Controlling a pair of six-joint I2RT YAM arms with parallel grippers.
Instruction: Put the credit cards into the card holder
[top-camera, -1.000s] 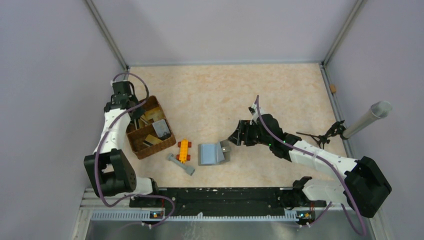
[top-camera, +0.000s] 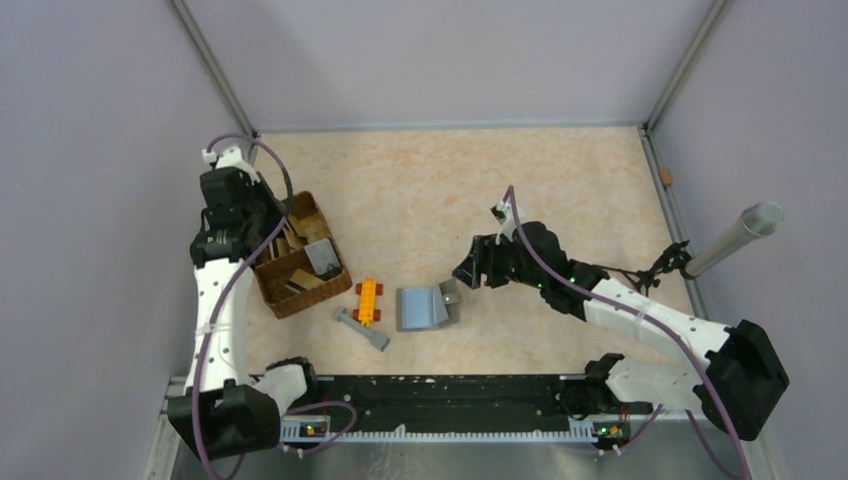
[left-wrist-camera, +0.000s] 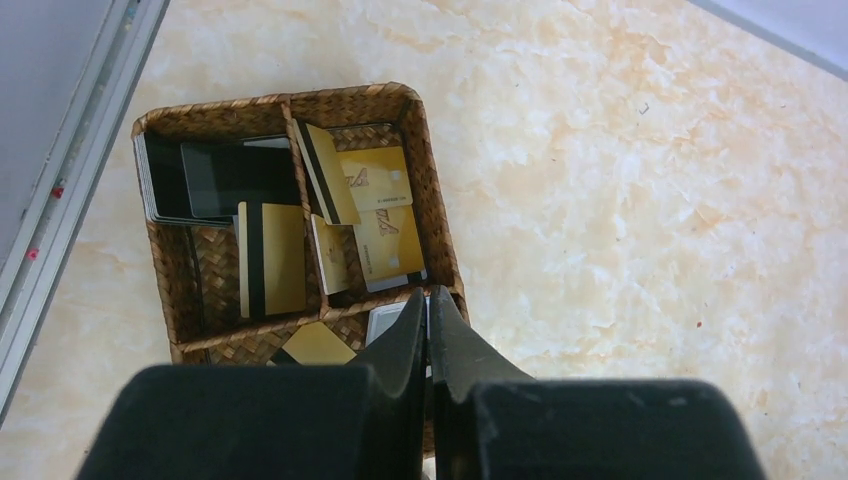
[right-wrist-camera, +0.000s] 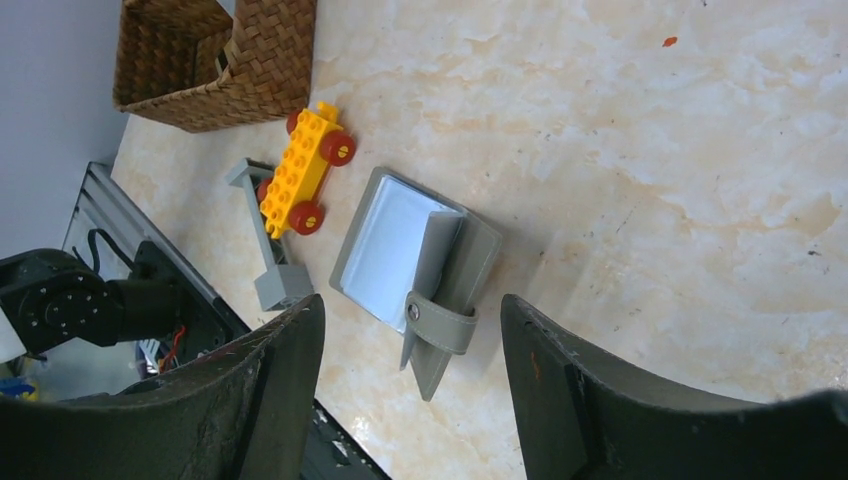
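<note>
Gold and dark credit cards (left-wrist-camera: 388, 243) lie in a divided woven basket (left-wrist-camera: 438, 215) at the left of the table, some flat, some leaning. My left gripper is over the basket, shut, with nothing visible between its fingers. A grey leather card holder (right-wrist-camera: 450, 325) with a white inner panel lies open at the front middle. My right gripper hovers above it, open and empty, seen also in the top view (top-camera: 470, 262).
A yellow toy car (top-camera: 366, 300) with red wheels and a grey dumbbell-like piece (top-camera: 360, 327) lie between basket and holder. A black stand (top-camera: 665, 262) is at the right edge. The back middle of the table is clear.
My left arm has drawn toward the front and risen over the basket. The right gripper has shifted slightly. The cards and holder look unchanged.
</note>
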